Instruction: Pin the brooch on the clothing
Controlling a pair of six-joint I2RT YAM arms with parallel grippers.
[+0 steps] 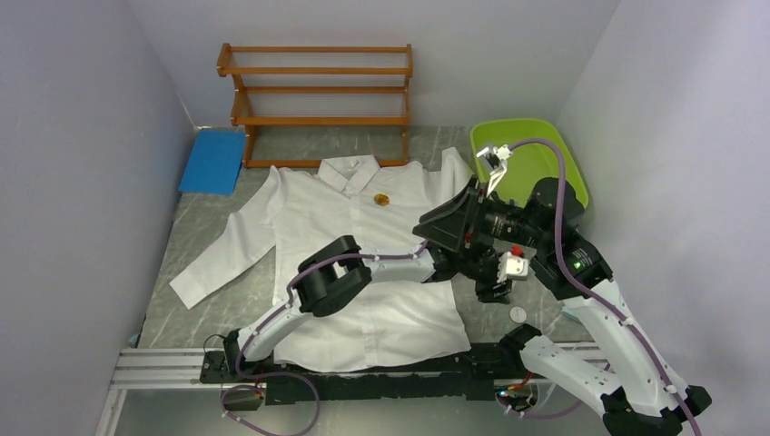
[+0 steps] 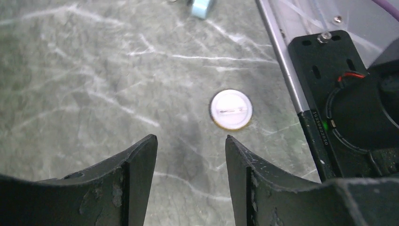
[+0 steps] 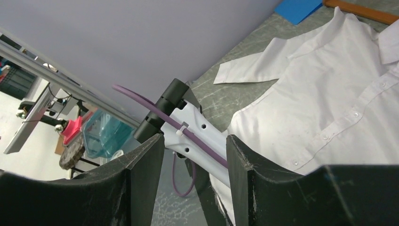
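A white shirt (image 1: pixel 363 327) lies spread on the grey table, with a small gold brooch (image 1: pixel 382 199) on its upper front beside the placket. My left gripper (image 1: pixel 493 292) reaches across to the right, below my right arm; in the left wrist view its fingers stand apart with nothing between them, over bare table near a round white disc (image 2: pixel 231 109). My right gripper (image 1: pixel 436 227) hangs above the left arm at the shirt's right side; in the right wrist view its fingers are parted, the left arm seen beyond them.
A green tub (image 1: pixel 563 168) stands at back right, a wooden rack (image 1: pixel 318 120) at the back, a blue board (image 1: pixel 209 162) at back left. Walls close both sides. The two arms overlap closely at centre right.
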